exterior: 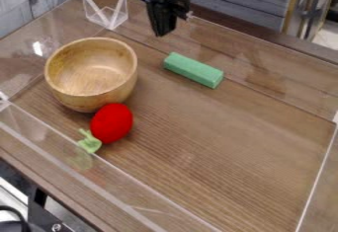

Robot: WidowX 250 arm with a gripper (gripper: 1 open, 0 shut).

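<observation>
My gripper (165, 24) hangs at the top centre, dark and small in view; whether it is open or shut is hard to make out. Below and right of it, apart from it, a green block (193, 70) lies flat on the wooden table. A round wooden bowl (93, 96) sits at the left. A red tomato-like object (113, 122) with a light green stem lies below the bowl.
A translucent white item (107, 9) stands at the back left. The table's right and centre front (224, 167) are clear. A wooden ledge juts in at the top right.
</observation>
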